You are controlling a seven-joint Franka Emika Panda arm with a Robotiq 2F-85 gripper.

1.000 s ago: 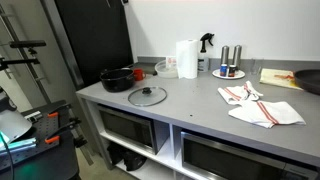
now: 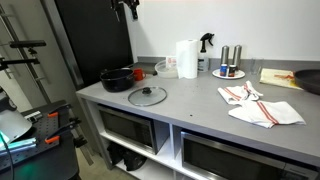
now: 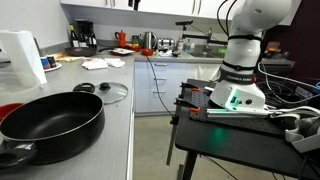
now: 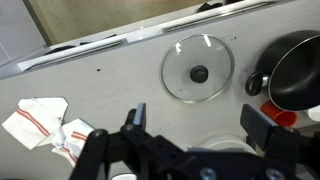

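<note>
High above the counter hangs my gripper, its two dark fingers wide apart with nothing between them. In exterior view 1 only its tips show at the top edge. Far below it, a round glass lid (image 4: 197, 68) with a black knob lies flat on the counter (image 2: 185, 110). A black pot (image 4: 295, 72), uncovered, stands beside the lid; exterior view 2 shows the pot (image 3: 52, 122) with an empty-looking inside. White towels with red stripes (image 2: 265, 112) lie spread and crumpled on the other side of the lid.
Along the wall stand a paper towel roll (image 2: 187, 58), a red cup (image 2: 138, 74), metal shakers (image 2: 231, 62) and a clear bowl (image 2: 168, 70). A black pan (image 2: 308, 80) sits at the far end. Between lid and towels the counter is bare.
My gripper has come slightly lower into exterior view 1, so more of its fingers shows at the top edge. The things on the counter have not moved.
</note>
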